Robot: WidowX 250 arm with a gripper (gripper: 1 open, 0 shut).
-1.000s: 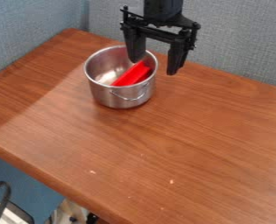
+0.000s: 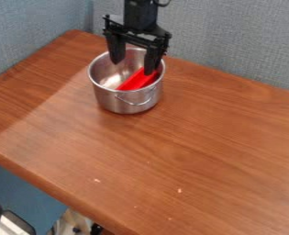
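A steel pot point(image 2: 125, 99) with a wire handle stands near the back left of the wooden table. A red oblong object point(image 2: 137, 83) lies inside it. My black gripper point(image 2: 134, 59) hangs over the pot's mouth, its fingers open and spread across the pot's interior, above the red object. I cannot tell whether the fingertips touch anything.
Bare wood surrounds the pot on the right and in front. Grey-blue padded walls rise behind and to the left. Beyond the table's lower left edge are some black and white items, partly out of frame.
My gripper has moved left and down, from above the pot's right side to over its mouth. The pot and red object look unmoved.
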